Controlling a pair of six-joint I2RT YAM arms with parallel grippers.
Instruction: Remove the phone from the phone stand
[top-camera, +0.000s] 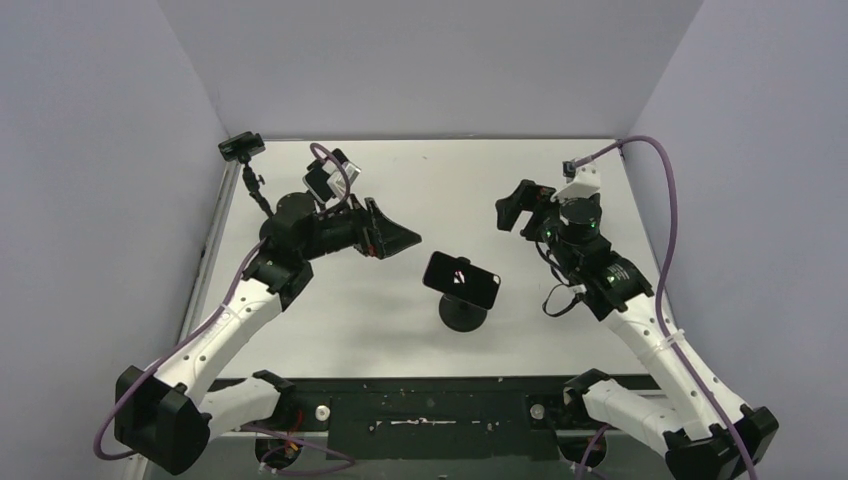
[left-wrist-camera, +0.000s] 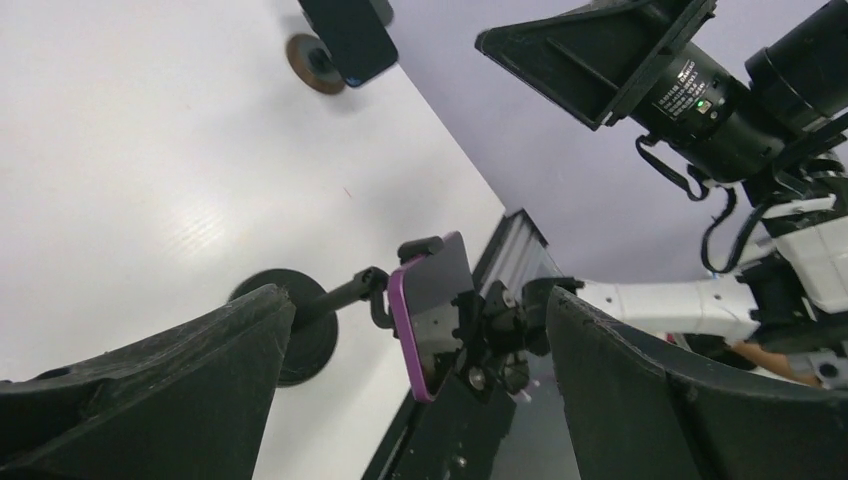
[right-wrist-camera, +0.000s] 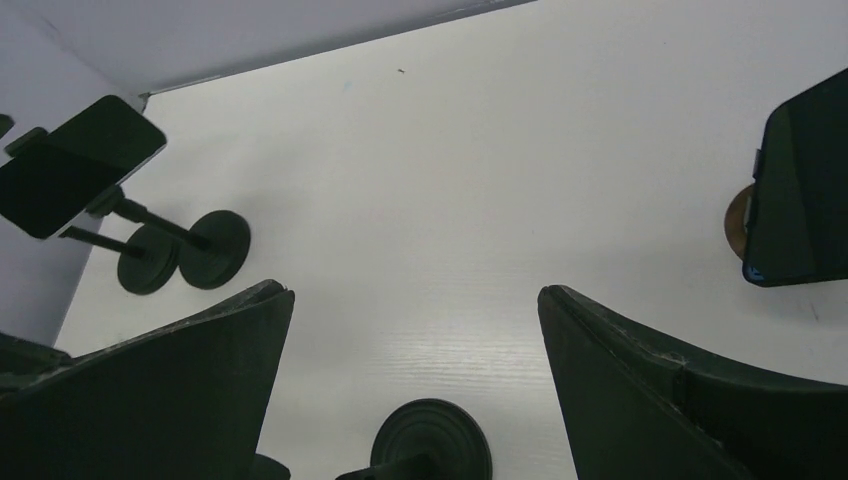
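Note:
The phone (top-camera: 468, 284) lies tilted in the stand (top-camera: 462, 316) near the middle of the table. In the left wrist view the same phone (left-wrist-camera: 410, 335) appears edge-on, its purple rim at the stand's clamp, above the round base (left-wrist-camera: 318, 350). My left gripper (top-camera: 402, 237) is open, up and left of the phone and apart from it. Up and right of the phone, my right gripper (top-camera: 512, 207) also stands open and empty. In the right wrist view, only a round stand base (right-wrist-camera: 440, 438) shows at the bottom.
More phones on stands are around: one at back left (right-wrist-camera: 90, 160), another at right (right-wrist-camera: 805, 190). A tall black stand (top-camera: 250, 165) rises at far left. The back middle of the table is clear.

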